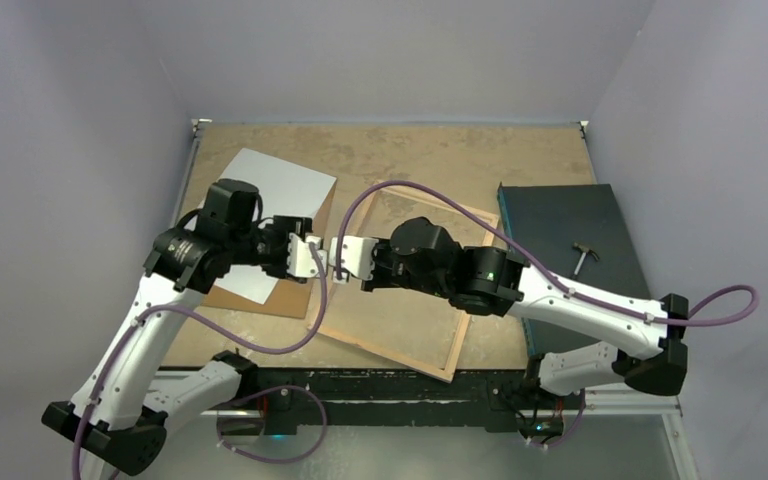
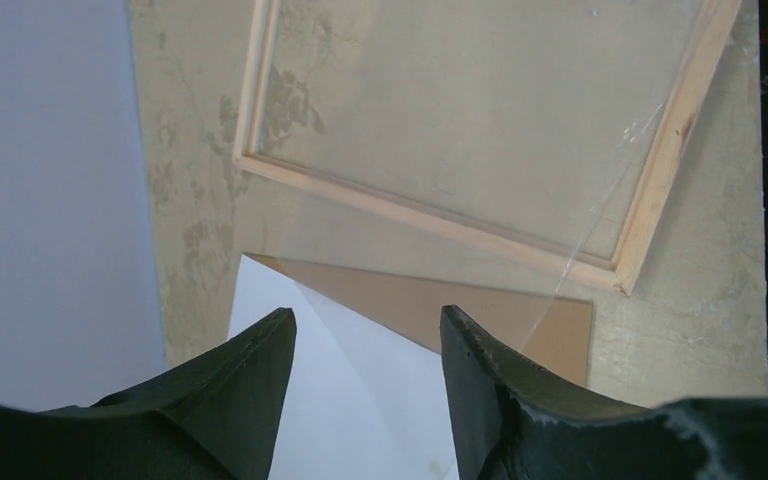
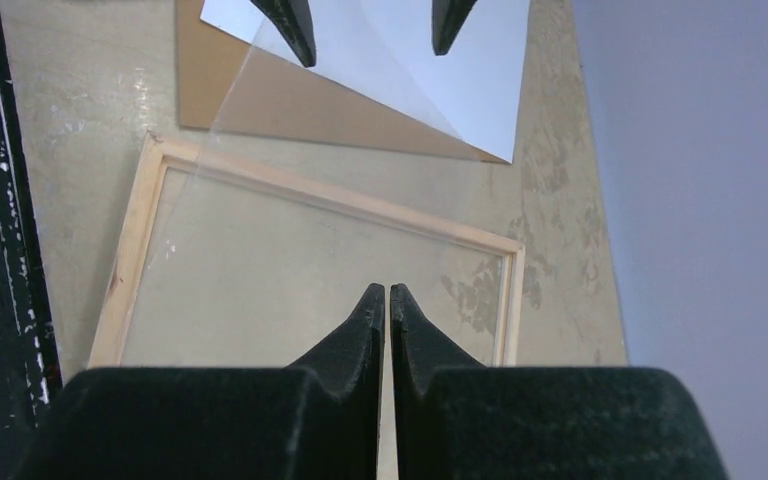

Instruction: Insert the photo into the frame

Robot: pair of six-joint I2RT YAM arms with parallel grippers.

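Observation:
The white sheet, likely the photo [image 1: 290,184], lies on a brown board [image 1: 295,298] at the left of the table. To its right sits the light wooden frame [image 1: 385,354], tilted. A clear sheet [image 2: 345,225] spans from the white sheet over the frame's near bar in the wrist views. My left gripper is open, its fingers apart above the white sheet. Beside it, my right gripper is shut over the frame in its wrist view. Whether the clear sheet passes between its fingertips, I cannot tell.
A dark panel [image 1: 560,215] with a small hammer [image 1: 584,256] on it lies at the right. Both arms meet over the frame's left side, close together. Bare table [image 1: 440,150] shows along the back.

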